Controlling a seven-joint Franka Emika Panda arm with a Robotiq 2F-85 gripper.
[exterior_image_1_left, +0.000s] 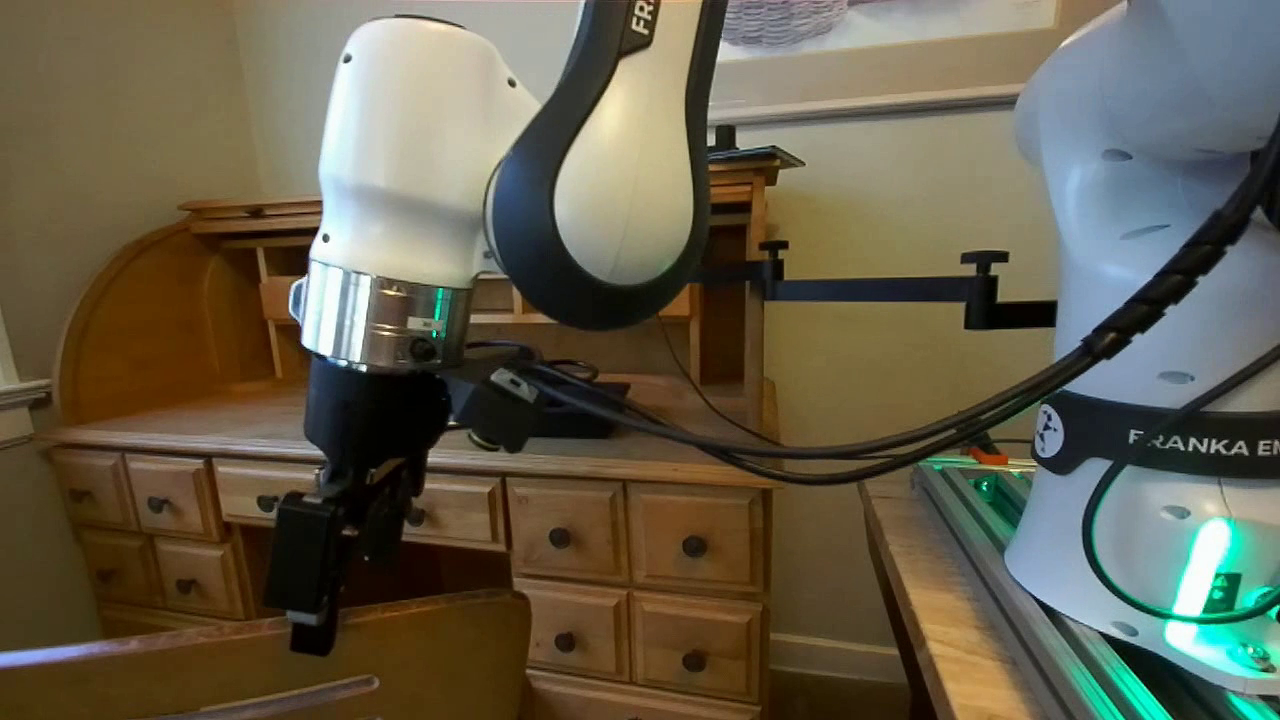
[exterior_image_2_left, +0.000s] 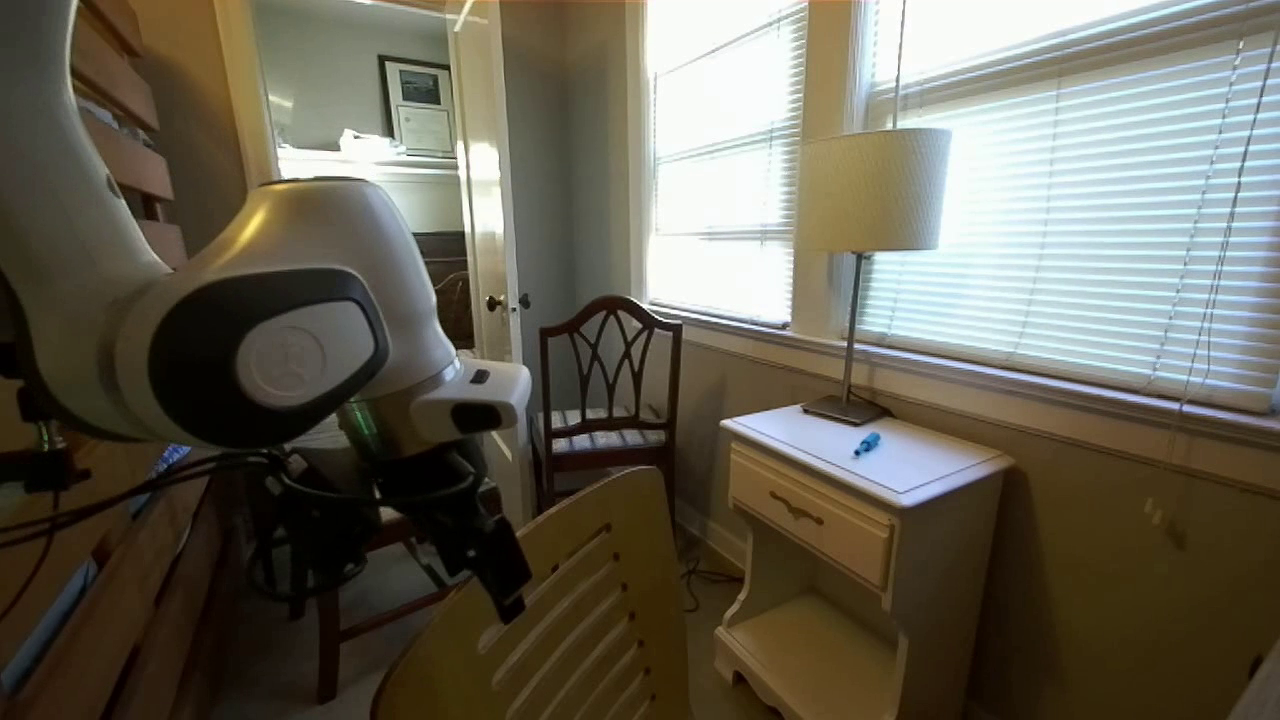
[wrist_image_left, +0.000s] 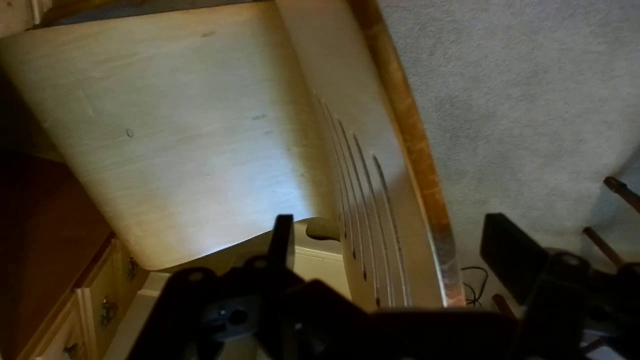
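Observation:
My gripper is open and empty, its two dark fingers wide apart in the wrist view. The slatted backrest (wrist_image_left: 384, 150) of a light wooden chair runs through the gap between them as seen from there, with the seat (wrist_image_left: 198, 138) lower down on the left. In exterior view 1 the gripper (exterior_image_1_left: 348, 588) points downward, and one fingertip overlaps the top edge of the backrest (exterior_image_1_left: 444, 648). Exterior view 2 shows the gripper (exterior_image_2_left: 498, 582) by the left side of the backrest (exterior_image_2_left: 600, 576). Whether they touch, I cannot tell.
A roll-top desk (exterior_image_1_left: 576, 462) stands behind the arm, a black tray (exterior_image_1_left: 584, 418) on it mostly hidden. In exterior view 2, a white nightstand (exterior_image_2_left: 912, 462) carries a lamp (exterior_image_2_left: 876, 192) and a small blue object (exterior_image_2_left: 866, 444). A dark chair (exterior_image_2_left: 612, 444) stands further back.

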